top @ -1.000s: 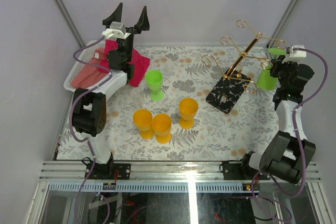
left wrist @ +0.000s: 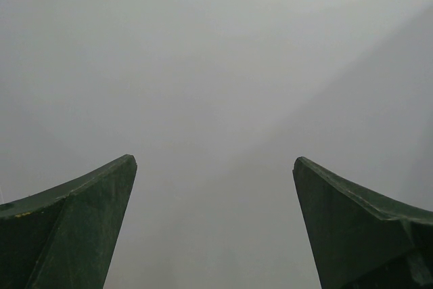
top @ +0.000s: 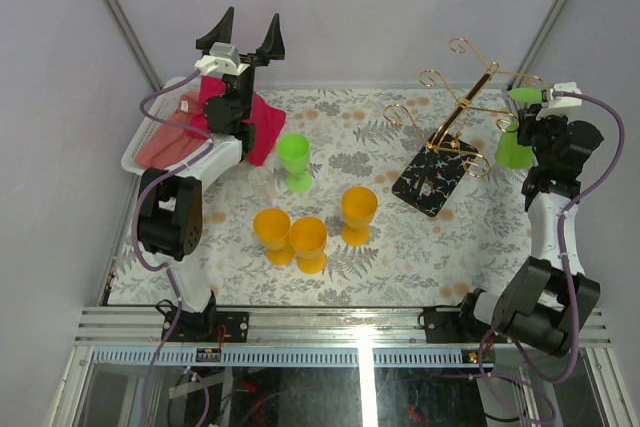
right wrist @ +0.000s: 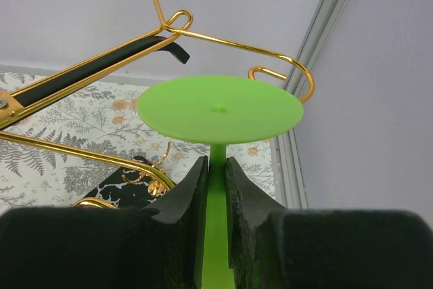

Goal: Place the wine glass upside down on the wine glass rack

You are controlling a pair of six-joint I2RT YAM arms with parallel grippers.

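Observation:
At the right of the top view a green wine glass [top: 514, 150] is upside down beside the gold rack [top: 455, 117]. My right gripper [top: 530, 119] is shut on its stem; in the right wrist view the round foot [right wrist: 218, 108] faces up near a curled gold hook [right wrist: 301, 76], the stem [right wrist: 216, 167] between the fingers. Whether the foot rests on the rack I cannot tell. My left gripper [top: 240, 42] is raised at the upper left, open and empty, facing the back wall in the left wrist view.
Three orange glasses [top: 358, 209] and an upright green glass [top: 294, 155] stand mid-table, with a clear glass [top: 262, 182] nearby. A white tray [top: 134, 152] with red and pink cloths lies at the left. The rack has a black base [top: 420, 187].
My right gripper and the green glass have shifted slightly, most recently a little to the right. The left arm is essentially still.

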